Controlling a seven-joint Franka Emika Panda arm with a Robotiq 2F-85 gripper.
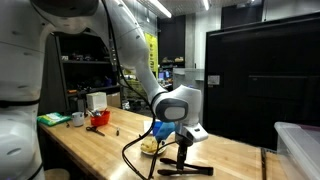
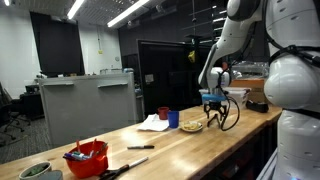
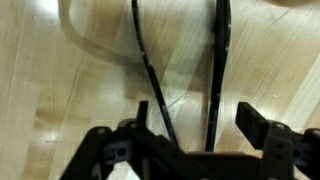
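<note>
A black two-armed thing, which looks like a pair of tongs, lies on the wooden table. Its arms spread apart toward the top of the wrist view and come close together at the bottom. My gripper is open above it, one finger out to each side and nothing gripped. The lower end of the black thing is partly hidden by the gripper's body. In exterior view 1, the gripper points down over the same dark shape. How much height separates them is hard to tell.
Behind the gripper sits a plate of yellowish things. A blue cup, a red cup and a white cloth are further along. A red basket and black-handled utensils lie at the far end. Mid-table is mostly clear.
</note>
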